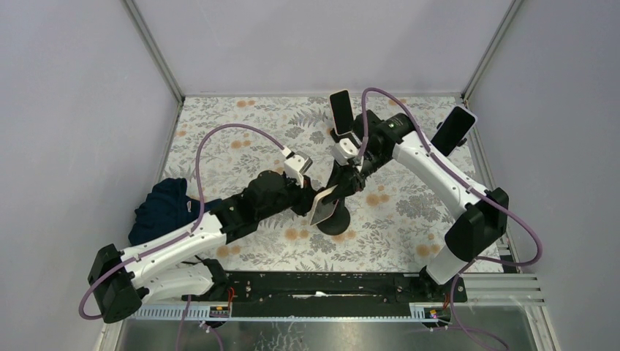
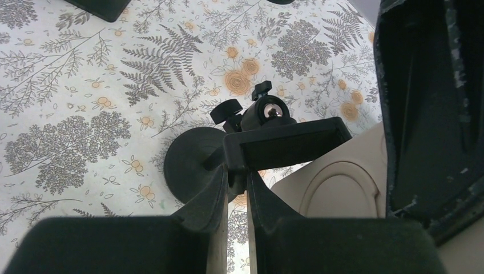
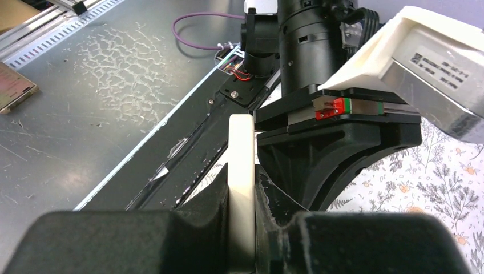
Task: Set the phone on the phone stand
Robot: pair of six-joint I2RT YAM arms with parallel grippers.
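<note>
In the top view, a phone hangs over the middle phone stand, held by my right gripper; in the right wrist view its pale edge sits between that gripper's fingers. My left gripper is at the stand from the left. In the left wrist view its fingertips are at the end of the stand's black holder, whose ball joint and round base show behind. Whether the holder is gripped firmly is hard to tell.
Two more stands holding phones stand at the back and back right. A dark cloth lies at the left edge. The back left of the table is clear.
</note>
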